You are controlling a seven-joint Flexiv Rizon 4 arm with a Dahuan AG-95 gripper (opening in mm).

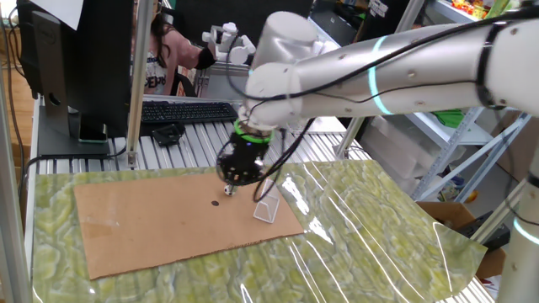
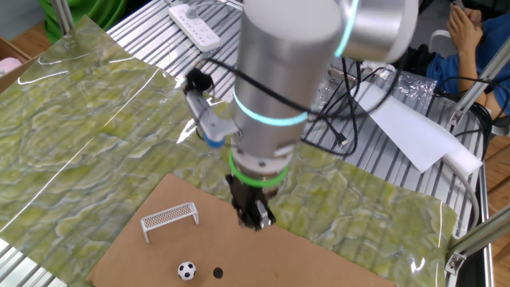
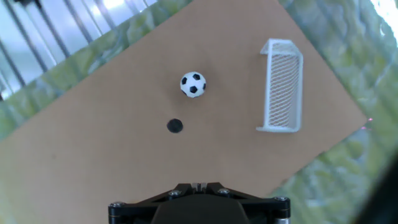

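Observation:
A small black-and-white soccer ball (image 3: 193, 84) rests on the brown cardboard sheet (image 3: 118, 143), close to a flat black spot (image 3: 175, 126). To its right in the wrist view stands a white toy goal (image 3: 284, 86) with a net, apart from the ball. My gripper appears shut at the bottom edge of that view, its fingertips together with nothing visible between them. In exterior view 2 the gripper (image 2: 261, 224) hangs above the board, away from the ball (image 2: 186, 271) and goal (image 2: 170, 218). Exterior view 1 has the ball (image 1: 228, 192) partly covered by the gripper.
A green marbled sheet (image 1: 362, 244) lies under and around the cardboard. Behind it are a keyboard (image 1: 189, 112) and a monitor (image 1: 84, 67). The left part of the cardboard is clear. Cables hang loosely beside the arm.

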